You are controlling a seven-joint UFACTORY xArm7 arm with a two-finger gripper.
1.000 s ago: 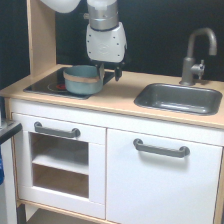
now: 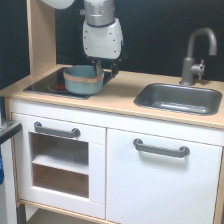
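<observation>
A blue-grey pot [image 2: 80, 82] stands on the dark cooktop [image 2: 45, 85] at the left of the toy kitchen counter. My gripper [image 2: 106, 71] points down at the pot's right side, its dark fingers close to the rim. One finger overlaps the rim in this view, while the other shows just to the right of the pot. The fingertips are small and dark against the wall, so whether they touch or clasp the rim is unclear.
A grey sink [image 2: 180, 98] with a tall faucet [image 2: 198, 55] lies at the right. Bare wooden counter [image 2: 125, 92] separates it from the cooktop. Below are an open-fronted oven [image 2: 62, 165] and a white cabinet door [image 2: 160, 180]. A wooden post [image 2: 42, 35] rises at left.
My gripper has shifted slightly left and up, closer against the pot's right side. The pot shows no clear movement.
</observation>
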